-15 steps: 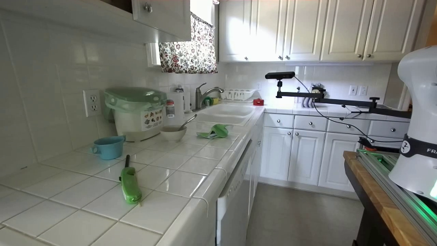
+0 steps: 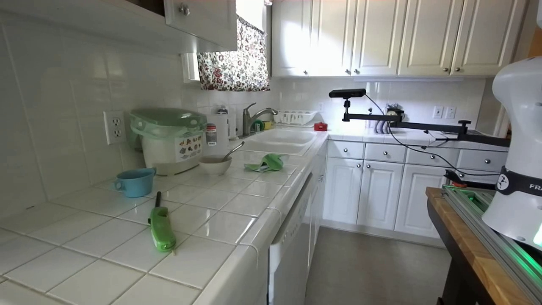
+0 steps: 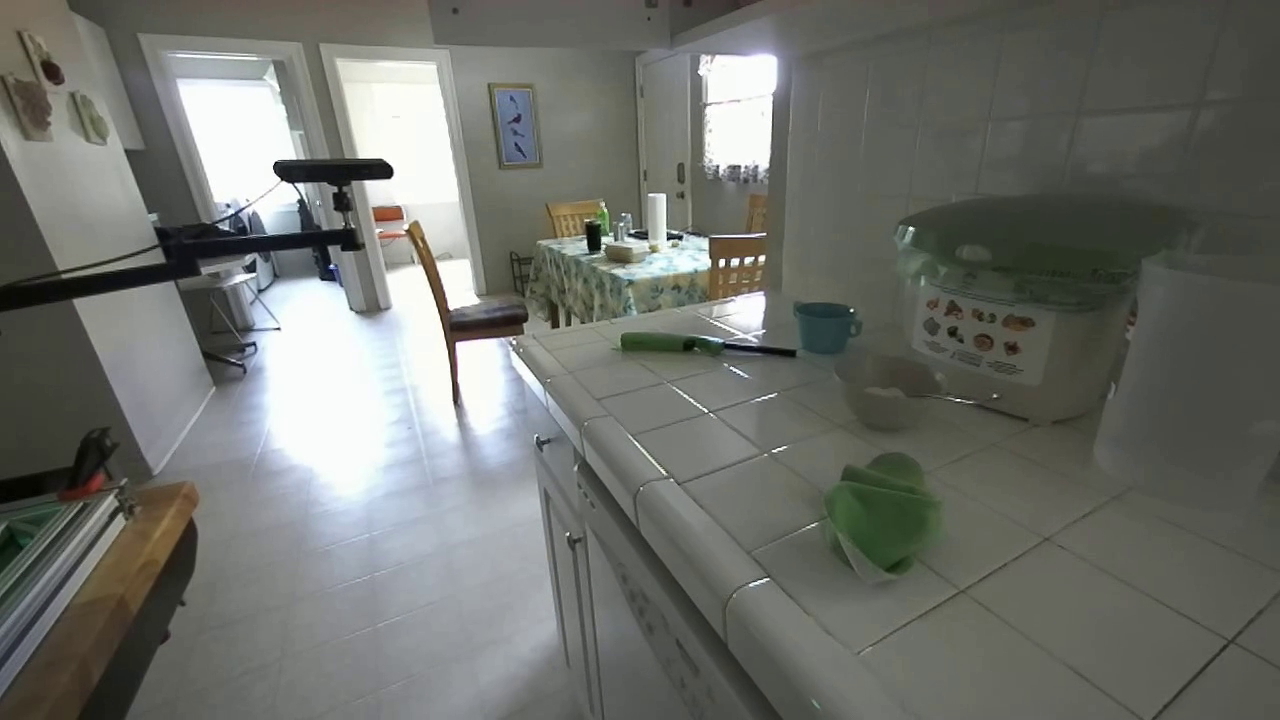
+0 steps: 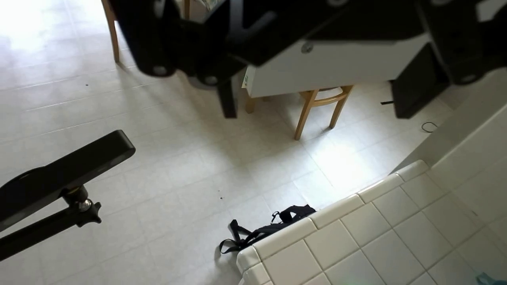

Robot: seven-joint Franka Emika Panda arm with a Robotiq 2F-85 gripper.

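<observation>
My gripper hangs over the floor in the wrist view, its two dark fingertips wide apart and nothing between them. It is out of frame in both exterior views. On the white tiled counter (image 2: pixel 117 231) lies a green lighter (image 2: pixel 161 229) with a black nozzle. Behind it stands a blue cup (image 2: pixel 136 184) with handles. A pale bowl (image 2: pixel 215 165) with a spoon (image 2: pixel 233 151) in it sits farther along, and a crumpled green cloth (image 3: pixel 884 514) rests nearer the sink.
A bin with a green lid (image 2: pixel 170 142) stands against the wall, beside a white container (image 3: pixel 1188 372). The sink (image 2: pixel 284 138) lies beyond. A camera on a black boom (image 2: pixel 406 123) reaches out from the robot's table (image 2: pixel 470 228). The counter's front end is bare.
</observation>
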